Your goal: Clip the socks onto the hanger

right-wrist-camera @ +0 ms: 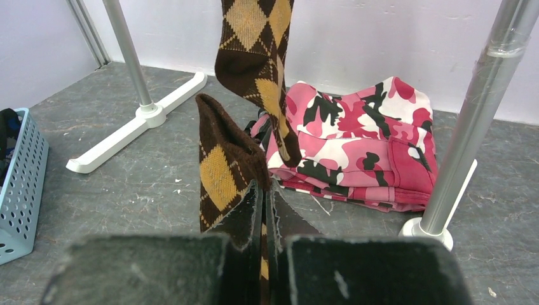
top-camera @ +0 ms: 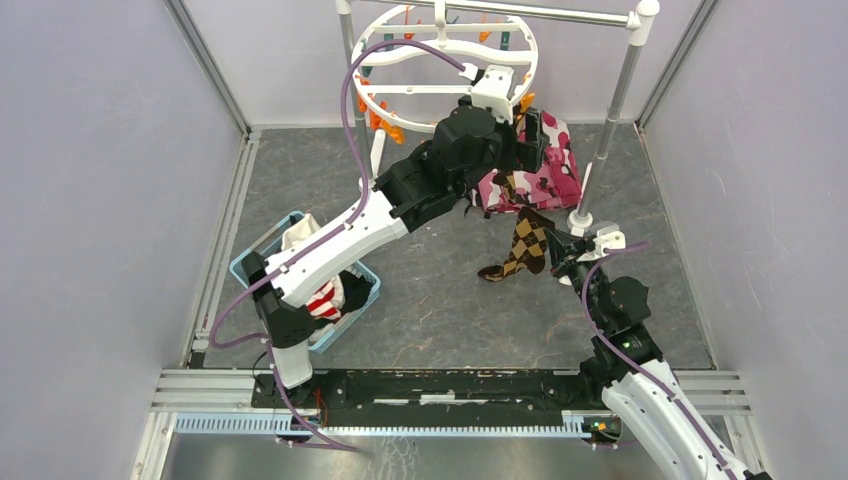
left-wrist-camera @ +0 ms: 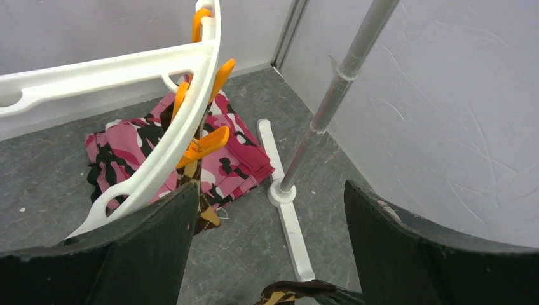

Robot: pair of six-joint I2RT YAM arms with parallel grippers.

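Note:
A brown argyle sock [right-wrist-camera: 219,178] is pinched by its cuff in my shut right gripper, hanging down above the floor. In the top view its toe [top-camera: 500,270] points left. A matching sock hangs beyond it; in the left wrist view this hanging sock [left-wrist-camera: 204,213] drops below an orange clip [left-wrist-camera: 206,146] on the white round hanger [left-wrist-camera: 171,146]. My left gripper is open beside the hanger's right rim, nothing between its fingers. From above, the left arm partly covers the hanging sock and that rim.
Folded pink camouflage cloth [right-wrist-camera: 362,146] lies on the floor behind the socks. A metal pole [right-wrist-camera: 470,121] stands to the right. On the left is a blue basket [top-camera: 370,290] holding several socks. Mid-floor is clear.

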